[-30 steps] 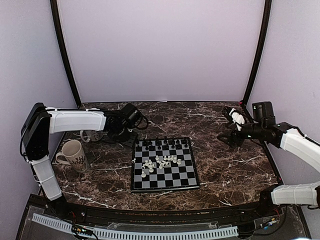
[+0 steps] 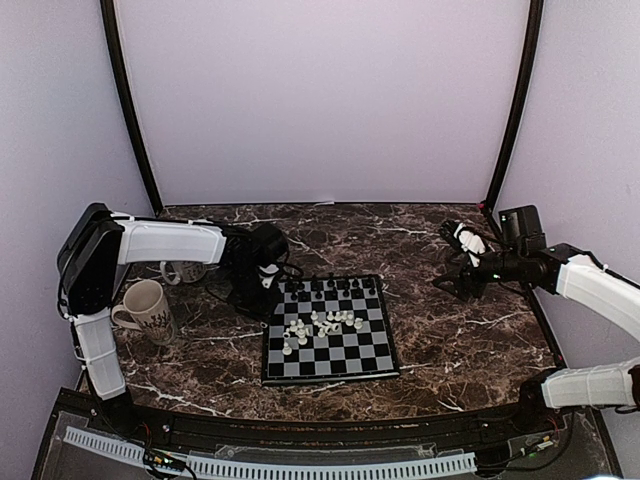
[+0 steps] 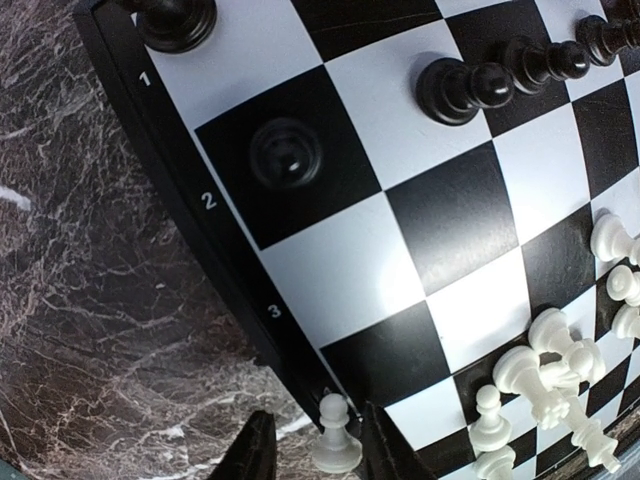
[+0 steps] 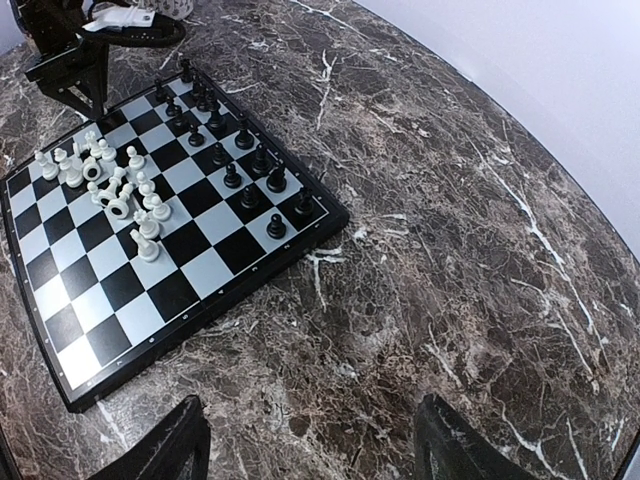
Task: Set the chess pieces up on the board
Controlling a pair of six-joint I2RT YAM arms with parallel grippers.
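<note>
The chessboard (image 2: 330, 368) lies on the marble table, black pieces (image 2: 335, 288) toward its back and several white pieces (image 2: 325, 325) clustered, some fallen, on its middle and left. In the left wrist view a white pawn (image 3: 335, 440) is tipped over at the board's left border, between the fingertips of my left gripper. Bare space shows left of the pawn; whether the fingers grip it cannot be told. A black pawn (image 3: 287, 153) occupies a dark square by the "2". Well right of the board, my right gripper is open and empty.
A white mug (image 2: 150, 310) with dark print stands left of the board, near the left arm. Another mug (image 2: 185, 270) is partly hidden behind that arm. Table to the right of the board is free.
My left gripper has come down and forward to the board's left edge, now covering the white piece seen there earlier. The right gripper has shifted slightly; the pieces look unmoved.
</note>
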